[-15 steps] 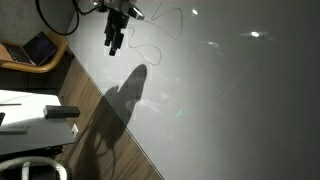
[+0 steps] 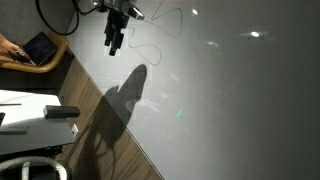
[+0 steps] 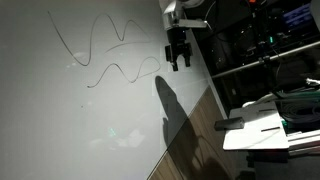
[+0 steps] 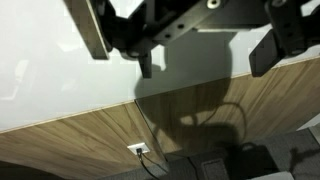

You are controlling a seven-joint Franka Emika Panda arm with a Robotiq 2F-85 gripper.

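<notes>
My gripper (image 2: 112,48) hangs beside the whiteboard (image 2: 200,100), fingers pointing down and spread, with nothing between them. The second exterior view has the same gripper (image 3: 181,66) near the board's right side, its shadow falling on the board below. Thin dark wavy lines (image 3: 122,70) are drawn on the board's upper part. A dark block, perhaps an eraser (image 2: 61,112), lies on the white table (image 2: 35,132), well below the gripper. In the wrist view, two separated dark fingertips (image 4: 265,55) frame bare board and wood panelling.
Wood panelling (image 4: 85,145) runs under the board, with a white socket (image 4: 139,148) and plugged-in cable. A laptop (image 2: 40,46) rests on a wooden chair, a person's hand (image 2: 8,47) beside it. Open space surrounds the gripper.
A person's hand has come in at the left edge, by the laptop, which looks slightly shifted. My arm and gripper, the board and the dark block look unmoved.
</notes>
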